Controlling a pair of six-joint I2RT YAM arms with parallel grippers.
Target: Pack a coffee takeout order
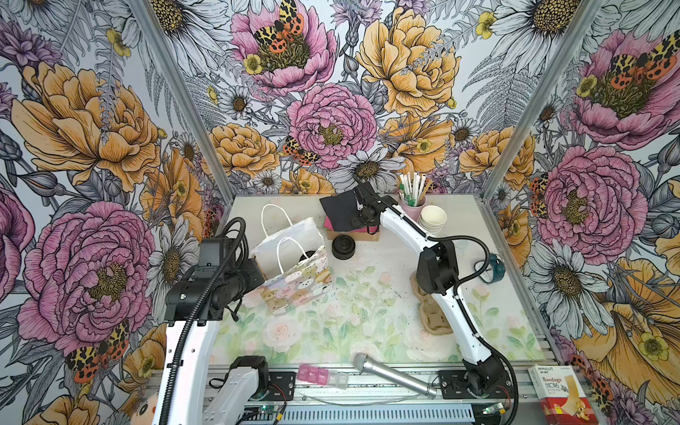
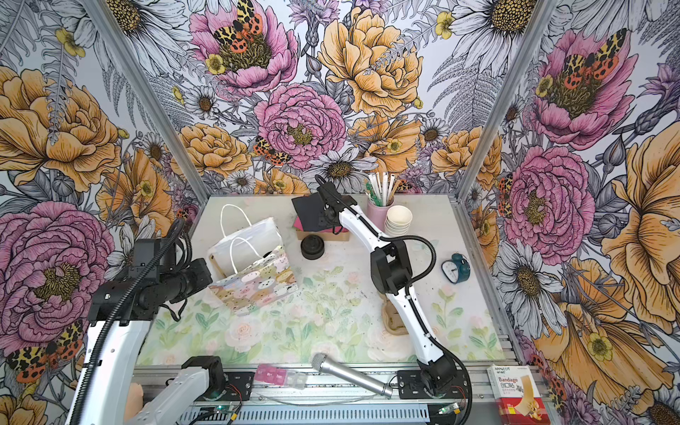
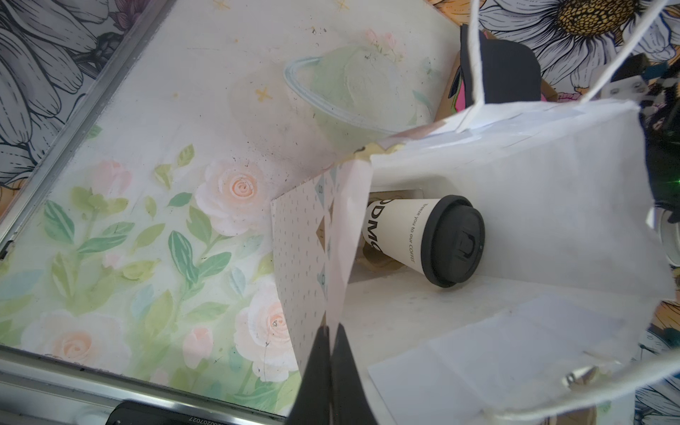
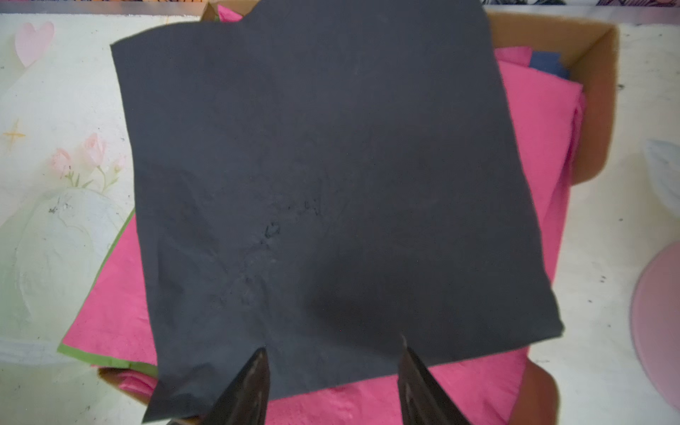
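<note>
The patterned white paper bag [image 1: 294, 276] stands on the left of the table, its mouth open. Inside it a lidded coffee cup [image 3: 400, 230] leans over, its black lid facing the left wrist camera. My left gripper is shut at the bag's near side, nothing visible between its fingers; whether it pinches the paper cannot be told. At the back, a black napkin [image 4: 333, 198] lies over pink napkins [image 4: 545, 134] in a cardboard box [image 4: 598, 106]. My right gripper hangs above the black napkin's near edge, fingers apart, holding nothing.
Black lids [image 1: 343, 246] are stacked in front of the napkin box. Right of it stand a pink cup of straws [image 2: 377, 214] and white cups [image 2: 398, 219]. A cardboard cup carrier [image 1: 433, 315] lies under the right arm; a teal clock [image 2: 455, 268] sits at right.
</note>
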